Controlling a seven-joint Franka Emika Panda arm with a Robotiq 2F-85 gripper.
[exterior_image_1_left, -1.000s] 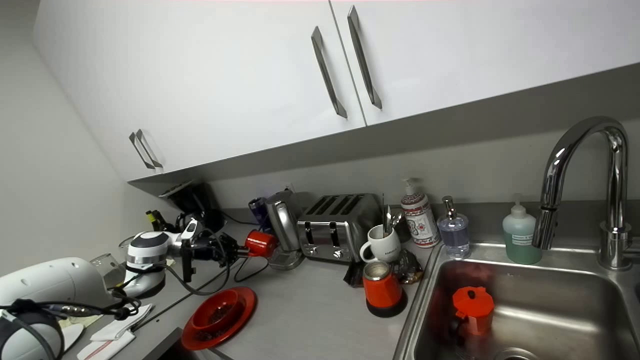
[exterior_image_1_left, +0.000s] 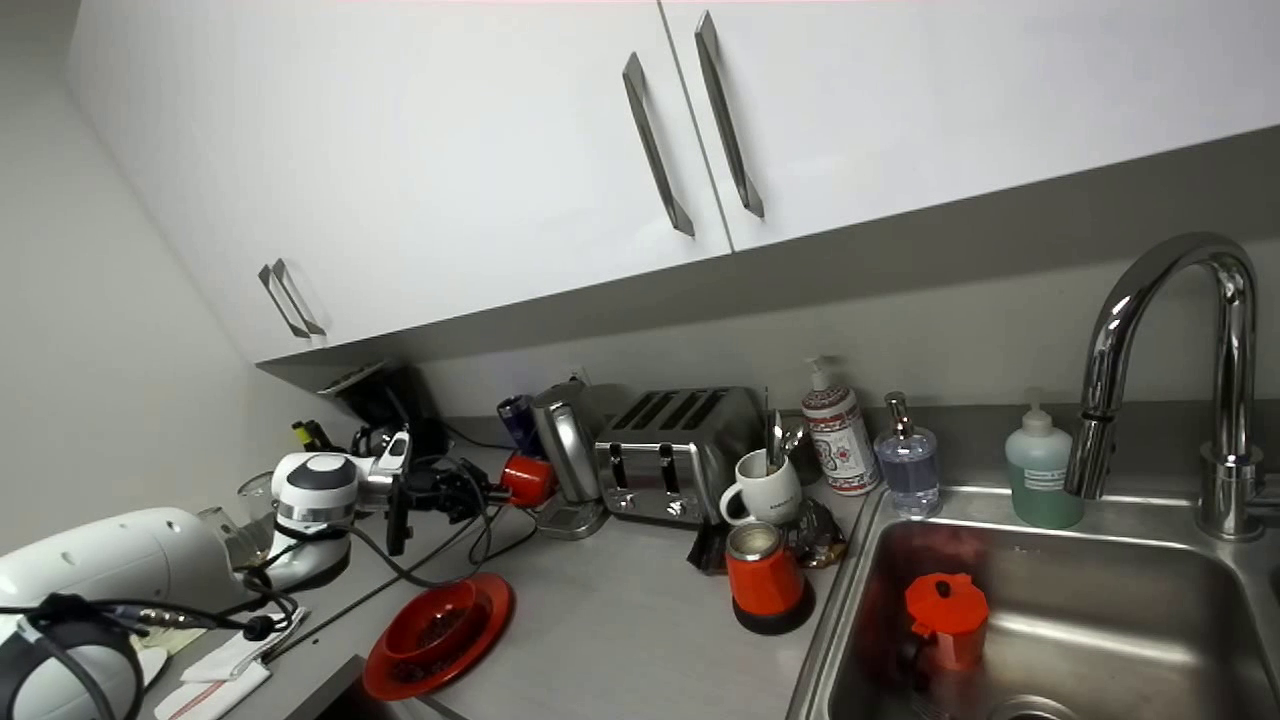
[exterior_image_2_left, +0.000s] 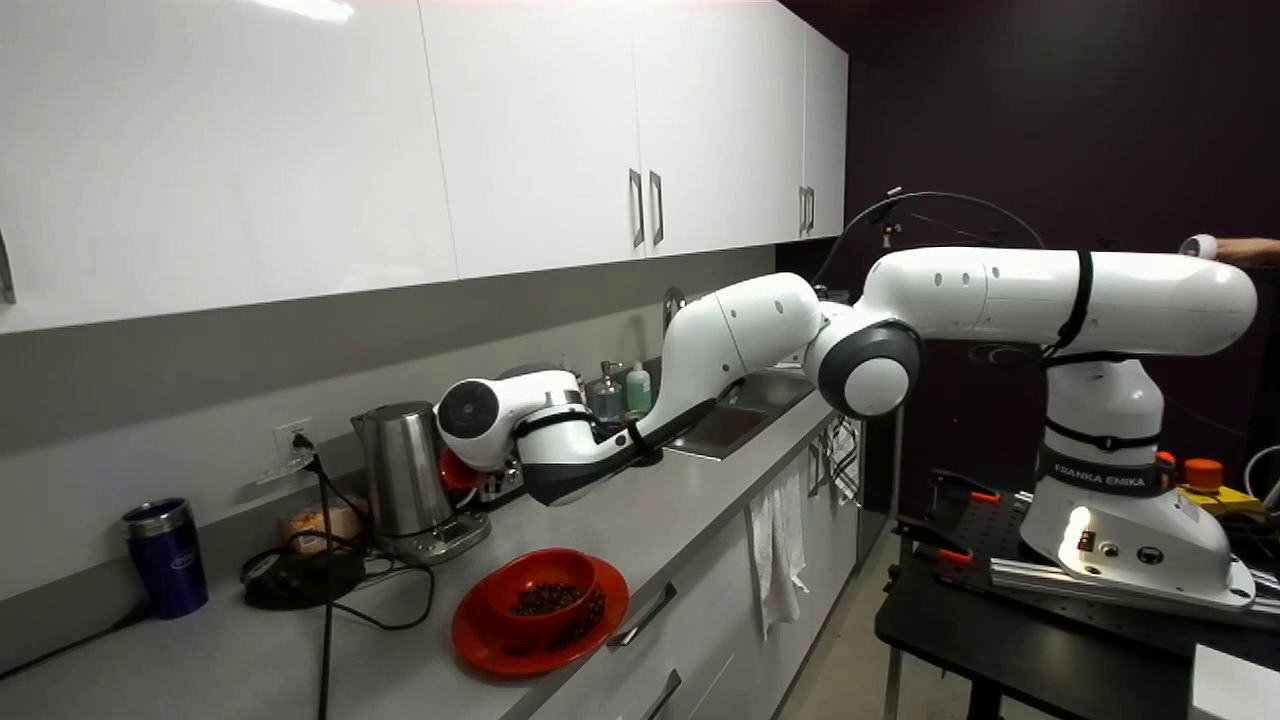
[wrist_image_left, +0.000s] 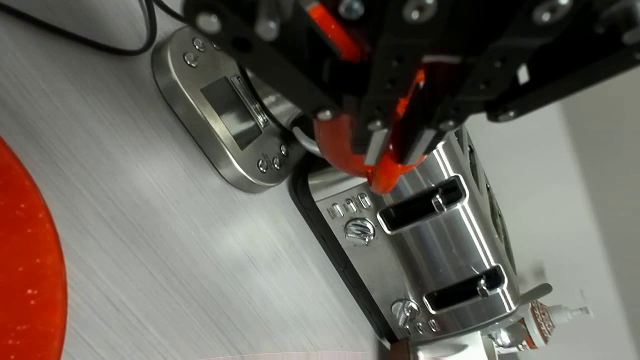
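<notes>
Held out over the counter is a red mug (exterior_image_1_left: 529, 479), close in front of the steel kettle. My gripper (exterior_image_1_left: 494, 490) is shut on it. In the wrist view the two fingertips of my gripper pinch a curved red part, apparently the mug's handle (wrist_image_left: 385, 177); the dark linkage covers most of the mug's body. The second exterior view shows only a sliver of the red mug (exterior_image_2_left: 456, 470) behind my white wrist. On the counter, a red bowl (exterior_image_2_left: 553, 576) with dark bits inside sits on a red plate (exterior_image_2_left: 486, 648), clear of the gripper.
Beyond the mug stand the kettle (exterior_image_2_left: 405, 474) on its base (wrist_image_left: 207, 117) and the toaster (exterior_image_1_left: 657, 486). Further right are a white mug (exterior_image_1_left: 768, 490) with utensils, a red-black pot base (exterior_image_1_left: 765, 582) and the sink (exterior_image_1_left: 1116, 600). Open counter lies between plate and sink.
The wrist has shifted right and slightly up, toward the kettle. The red mug has turned a little and risen slightly, still in my gripper. Bowl and plate have stayed put.
</notes>
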